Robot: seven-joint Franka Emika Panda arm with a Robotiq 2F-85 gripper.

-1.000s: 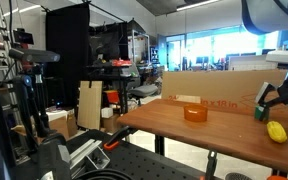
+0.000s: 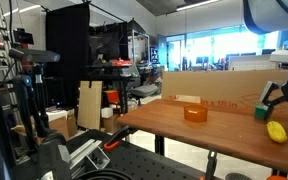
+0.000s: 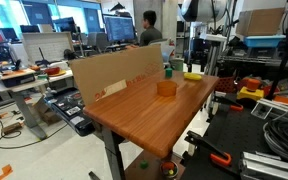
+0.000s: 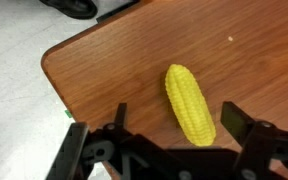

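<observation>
A yellow, corn-like object (image 4: 190,105) lies on the brown table, between and below the open fingers of my gripper in the wrist view. Nothing is held. From exterior view 1, my gripper (image 2: 271,102) hangs over the right end of the table, just above the yellow object (image 2: 276,131). An orange bowl (image 2: 195,113) stands around the middle of the table, with a green object (image 2: 261,112) farther back near the right end. The second exterior view shows the orange bowl (image 3: 166,89) and, at the far end, the yellow object (image 3: 192,76).
A tall cardboard panel (image 3: 119,75) runs along one long side of the table. The tabletop (image 3: 149,118) is bare on the near side of the bowl. One table edge (image 4: 59,85) lies close to the yellow object, with floor beyond it.
My gripper has shifted slightly over the yellow object, its fingers appearing a little differently angled. The yellow object and the bowl have stayed in place.
</observation>
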